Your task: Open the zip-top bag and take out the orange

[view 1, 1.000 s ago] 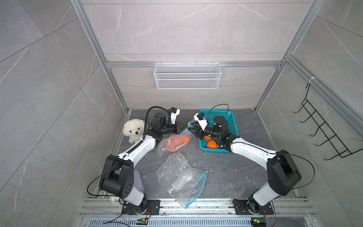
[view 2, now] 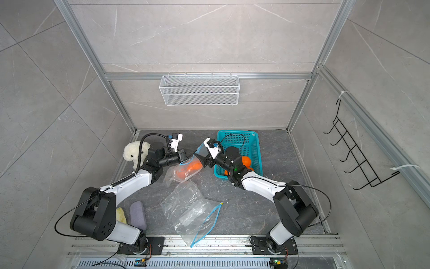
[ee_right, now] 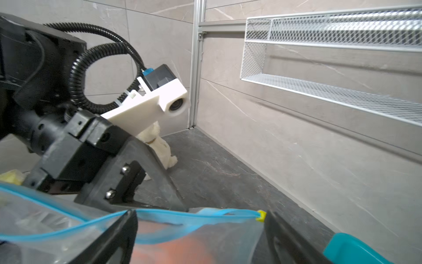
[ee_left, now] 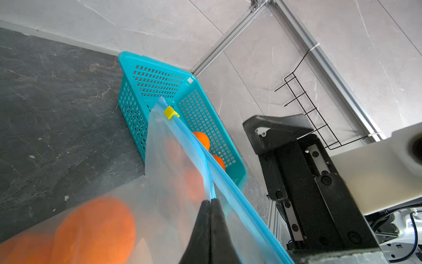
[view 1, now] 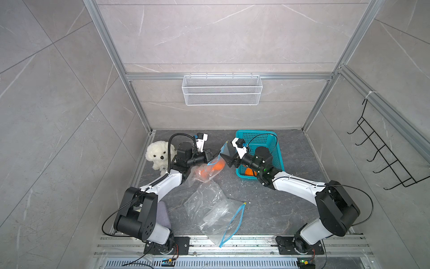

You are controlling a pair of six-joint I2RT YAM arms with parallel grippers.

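A clear zip bag (view 1: 196, 176) with a blue strip holds orange fruit, and its mouth gapes in the right wrist view. My left gripper is shut on the bag's blue rim (ee_left: 209, 178); the thin film runs into its fingertips. At the mouth, my right gripper stands open, its fingers (ee_right: 118, 239) apart on either side of the blue rim and yellow slider (ee_right: 261, 215). Whether it touches the film, I cannot tell. The bag's lower end lies on the dark table, partly hidden by my left arm from above.
A teal basket (view 1: 278, 157) with oranges (view 2: 246, 161) stands right of the bag, under my right arm. An empty clear bag (view 1: 219, 215) lies in front. A white plush dog (view 1: 156, 151) sits at left. Bare table (view 1: 286, 210) shows at front right.
The mouth has shifted slightly to the front, and the left gripper has moved slightly to the front and left.
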